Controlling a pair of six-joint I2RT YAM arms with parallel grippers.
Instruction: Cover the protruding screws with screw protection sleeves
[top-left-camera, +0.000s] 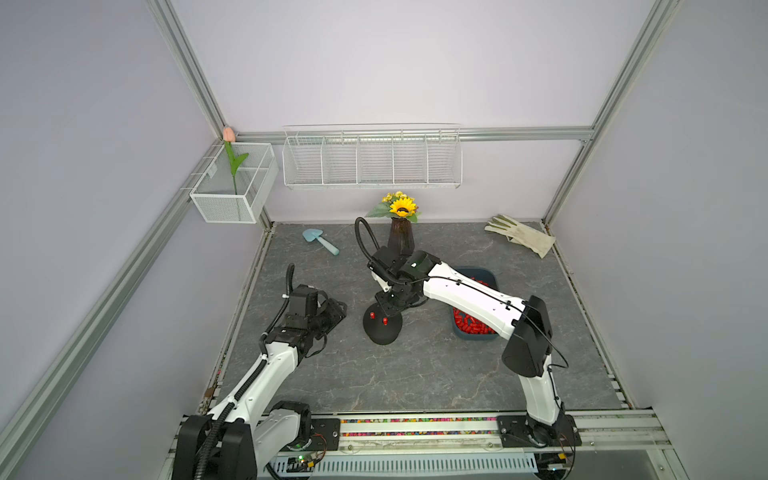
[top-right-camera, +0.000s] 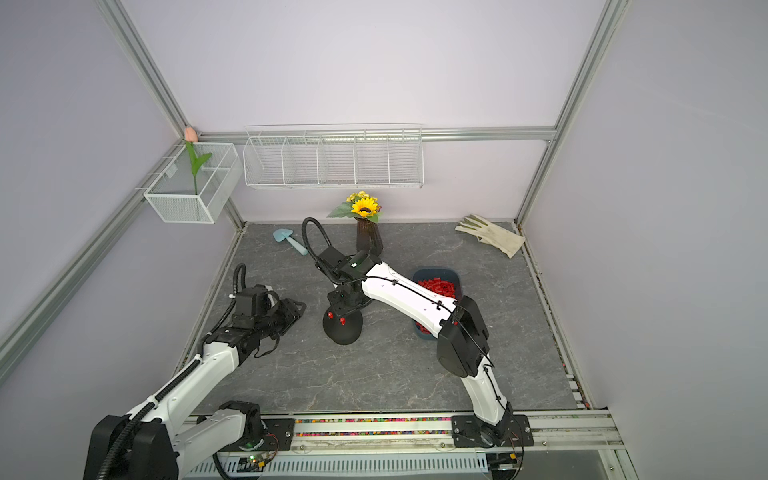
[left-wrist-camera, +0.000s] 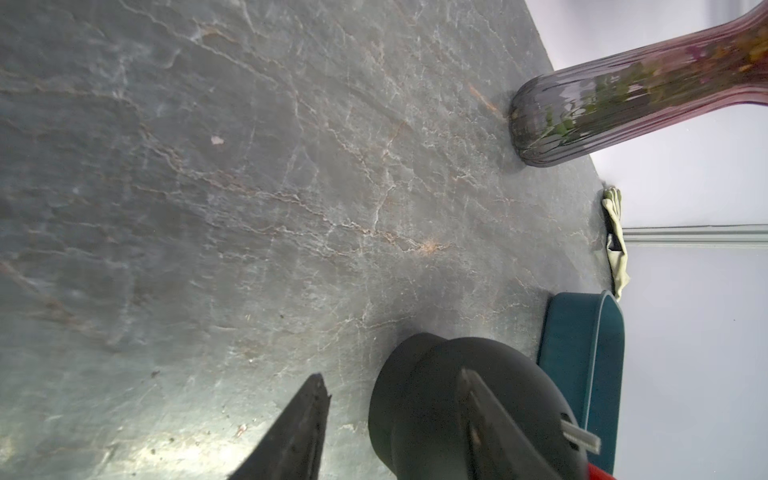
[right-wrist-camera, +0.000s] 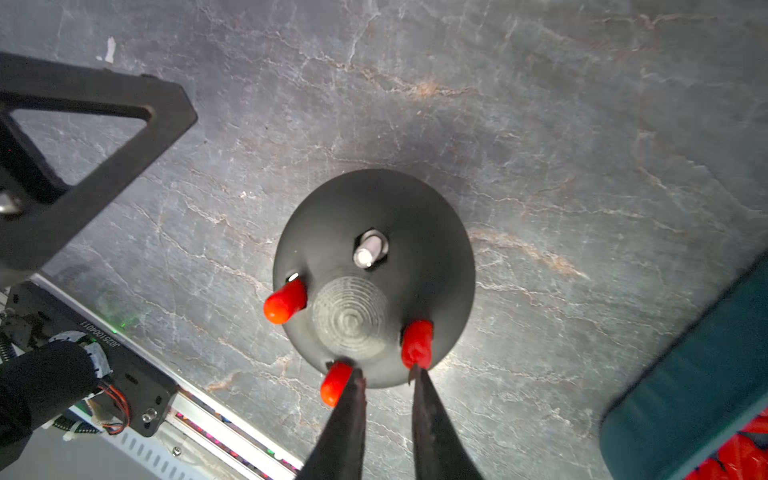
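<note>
In the right wrist view the round black base (right-wrist-camera: 436, 240) carries one bare metal screw (right-wrist-camera: 369, 249). Three other screws wear red sleeves: a left sleeve (right-wrist-camera: 285, 301), a lower sleeve (right-wrist-camera: 336, 384) and a right sleeve (right-wrist-camera: 417, 345). My right gripper hangs over the base's lower edge with its fingers parted and nothing between them; one fingertip overlaps the right sleeve in view, contact unclear. To the left of the base, my left gripper is open and empty. Loose red sleeves (top-left-camera: 472, 323) fill the blue-green bin (top-left-camera: 477, 337), partly hidden by my right arm.
A dark vase (top-left-camera: 401, 237) with sunflowers stands behind the right arm. A blue trowel (top-left-camera: 321, 241) lies at the back left and gloves (top-left-camera: 521, 234) at the back right. Wire baskets (top-left-camera: 373, 160) hang on the wall. The table's front is clear.
</note>
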